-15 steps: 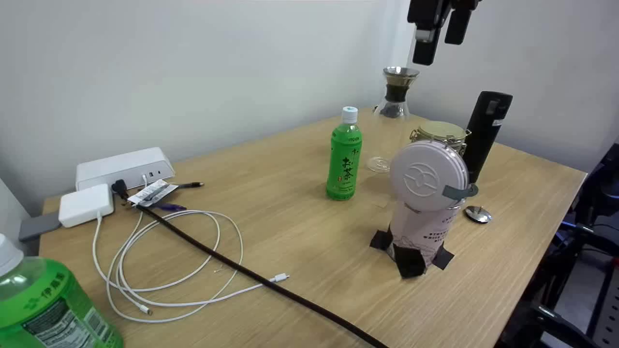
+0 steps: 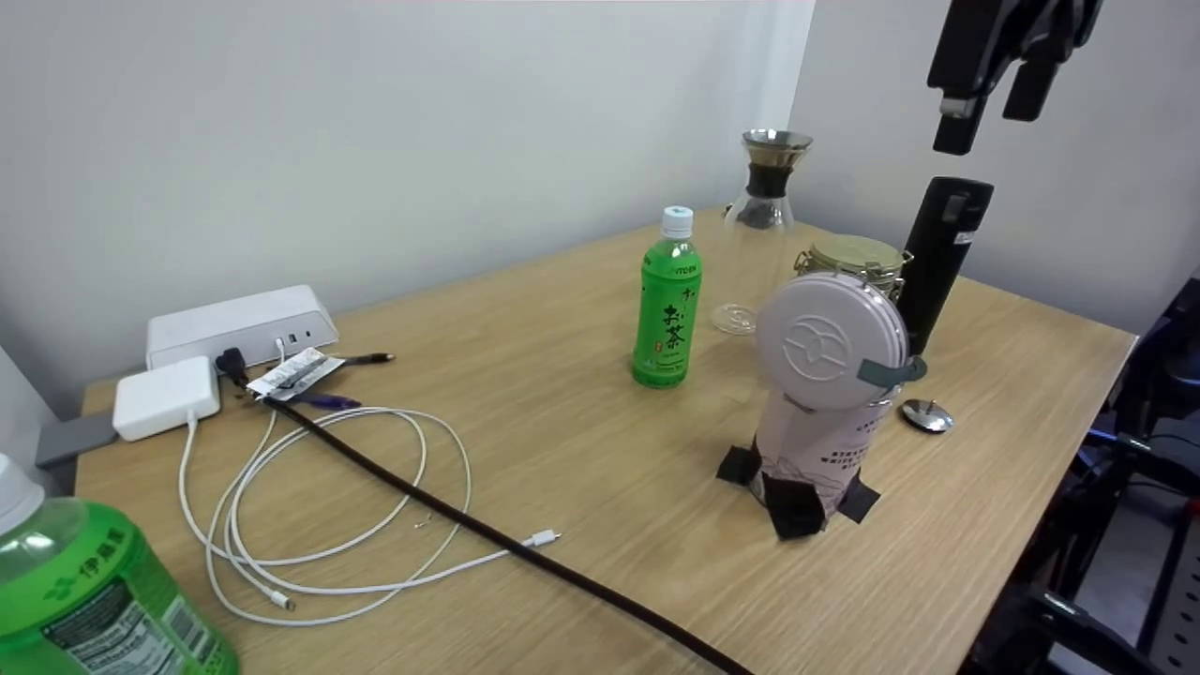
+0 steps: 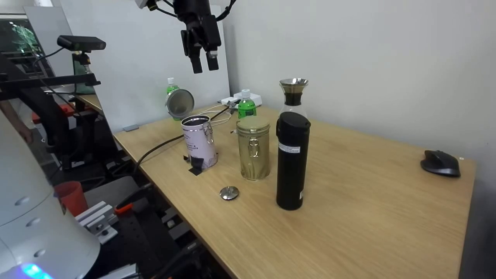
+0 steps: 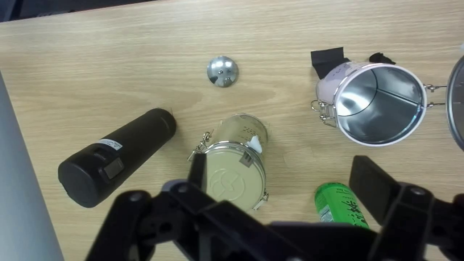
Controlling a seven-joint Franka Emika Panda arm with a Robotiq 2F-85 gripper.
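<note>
High over the table my gripper (image 2: 987,122) stands open, its two fingers apart with nothing between them; the second exterior view shows the gripper (image 3: 205,68) clear of everything below. A pink canister (image 3: 200,139) has its lid (image 2: 827,339) swung open, and its metal inside looks empty in the wrist view. Close by is a closed yellowish canister (image 3: 254,148), partly behind the left finger in the wrist view. A small silver lid with a knob (image 4: 222,71) lies on bare wood. The black bottle (image 3: 291,162) stands upright beside the yellowish canister.
A green tea bottle (image 2: 669,304) and a glass coffee maker (image 2: 770,186) stand farther back. White cables (image 2: 326,557) and a black cord (image 2: 450,512) cross one end. Toward the black mouse (image 3: 440,163) the wood is mostly clear.
In the first exterior view my gripper has moved right and slightly lower, and it remains open. The objects on the table have not moved.
</note>
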